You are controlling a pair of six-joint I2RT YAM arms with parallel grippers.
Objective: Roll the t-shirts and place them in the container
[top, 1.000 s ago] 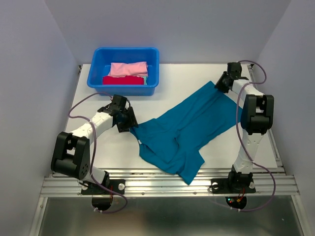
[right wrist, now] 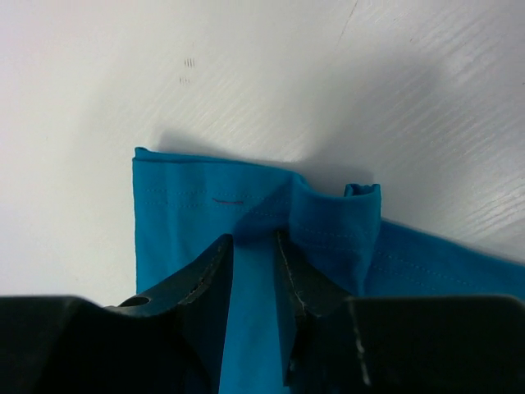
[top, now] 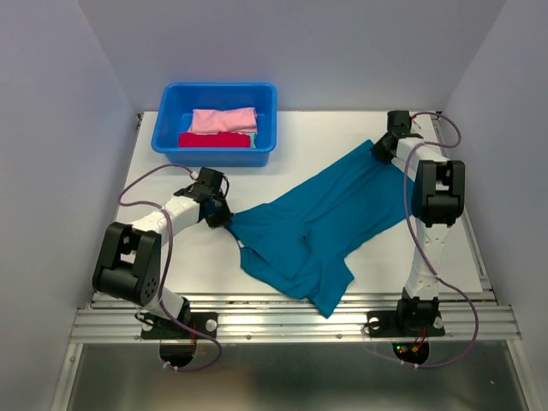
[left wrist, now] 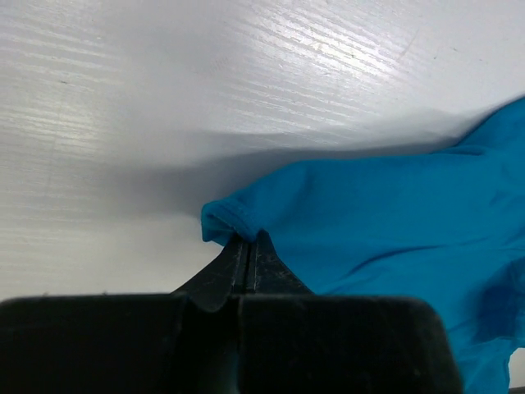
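Note:
A teal t-shirt (top: 321,218) lies spread diagonally over the white table, its sleeve end towards the front. My left gripper (top: 229,223) is shut on the sleeve's edge; in the left wrist view the fingertips (left wrist: 261,246) pinch a small fold of teal cloth (left wrist: 353,205). At the shirt's far right end is my right gripper (top: 377,155). In the right wrist view its fingers (right wrist: 215,271) stand part open over the cloth, with a raised fold (right wrist: 336,226) beside the right finger. Where that fold meets the fingertip is partly hidden.
A blue bin (top: 268,128) stands at the back left, holding a folded pink cloth (top: 224,121) and a folded red cloth (top: 214,139). Bare table (top: 321,128) shows between the bin and the shirt. A metal rail (top: 282,312) runs along the front edge.
My left gripper has shut on the sleeve's edge, its fingers spread one second ago. The right gripper has sunk slightly at the shirt's far corner. The shirt lies nearly as before.

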